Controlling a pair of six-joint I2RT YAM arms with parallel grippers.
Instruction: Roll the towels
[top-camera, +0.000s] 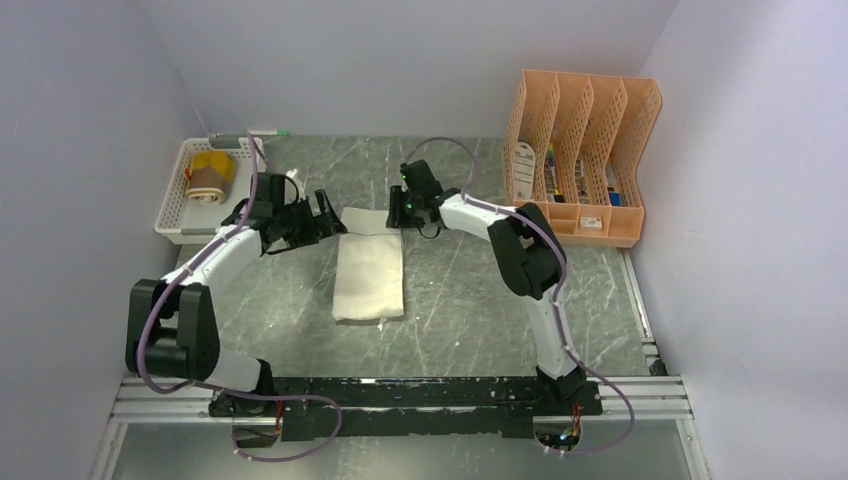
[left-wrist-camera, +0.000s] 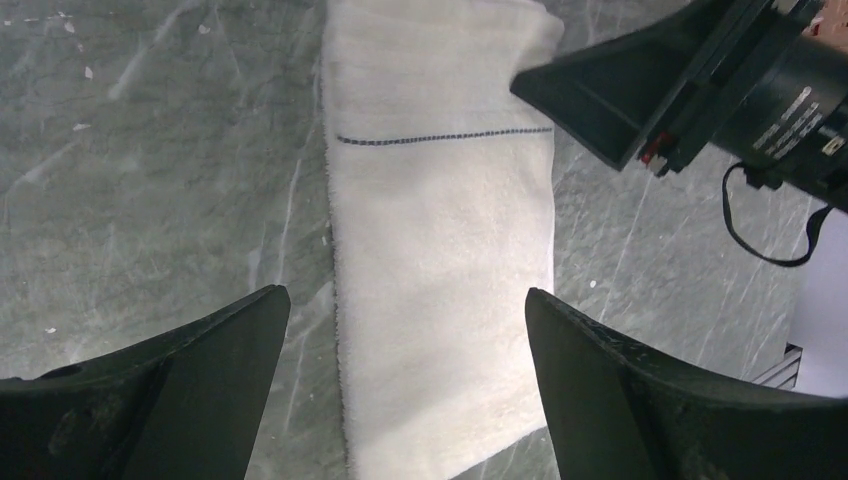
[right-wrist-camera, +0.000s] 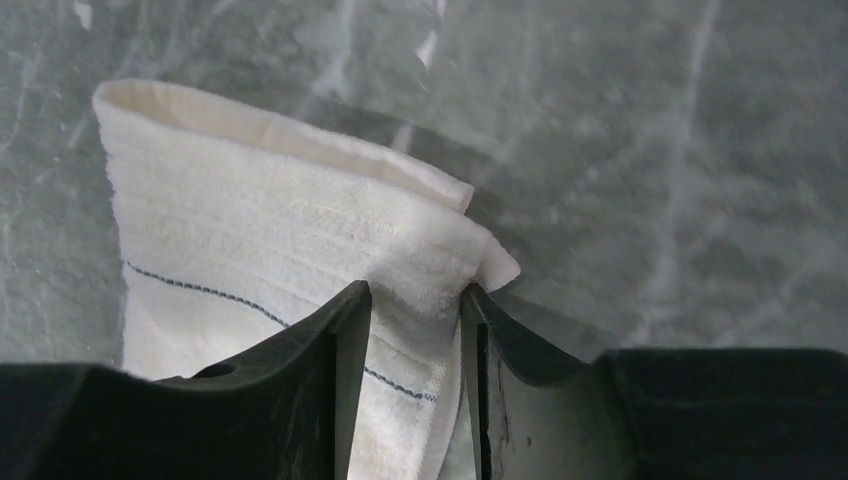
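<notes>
A white folded towel (top-camera: 368, 275) with a thin dark stripe across its far part lies flat on the table, its long sides running front to back. Just left of its far end, my left gripper (top-camera: 328, 215) hangs open and empty; the left wrist view shows the towel (left-wrist-camera: 440, 230) beneath its widely parted fingers. At the towel's far right corner is my right gripper (top-camera: 396, 208). In the right wrist view, the gripper stands part open, its fingertips apart on either side of the towel's (right-wrist-camera: 250, 210) slightly bunched corner, where the layers show loosely.
At the back left, a white basket (top-camera: 170, 212) holds a yellow and a brown item. An orange divided organizer (top-camera: 610, 226) occupies the back right. Free table lies right of the towel and in front of the organizer.
</notes>
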